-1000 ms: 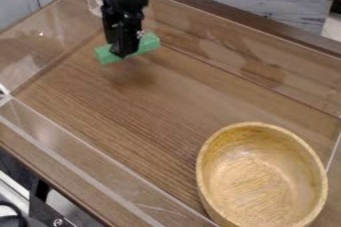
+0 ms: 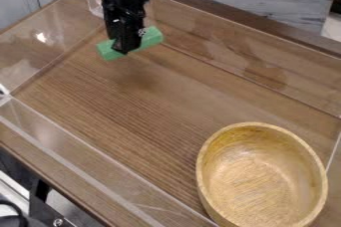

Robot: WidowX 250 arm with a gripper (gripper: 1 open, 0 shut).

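My black gripper hangs from the top of the view at the upper left, shut on a green object, a small block or sponge that shows on both sides of it. The fingertips are dark and partly hard to make out. A pale tan round bowl sits at the lower right, well apart from the gripper.
The wooden table is clear across its middle and right. A white marbled backdrop stands behind its back edge. Something transparent is at the upper left, and dark cables are at the lower left corner.
My gripper and the green object have shifted slightly upward in the view, the green object now a little more tilted. The bowl has not moved.
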